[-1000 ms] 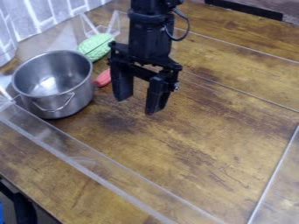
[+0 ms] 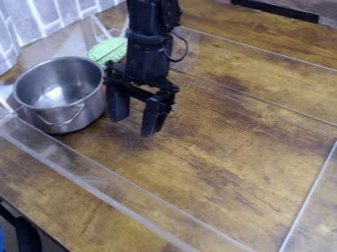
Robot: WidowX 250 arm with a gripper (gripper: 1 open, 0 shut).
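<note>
My black gripper (image 2: pixel 140 102) hangs low over the wooden table, just right of a steel pot (image 2: pixel 58 93); its two fingers point down and stand apart, with nothing visible between them. Behind the arm, at the upper left, a pale green oval object (image 2: pixel 109 53) is partly hidden. The reddish item that lay near the pot is hidden behind the gripper.
Clear plastic strips or rails (image 2: pixel 125 192) run along the table (image 2: pixel 224 148) on the left, front and far right. A white crumpled or grated surface is at the top left. The middle and right of the table are clear.
The arm has moved left, toward the pot, and now covers the reddish item and more of the green object. The pot appears unmoved.
</note>
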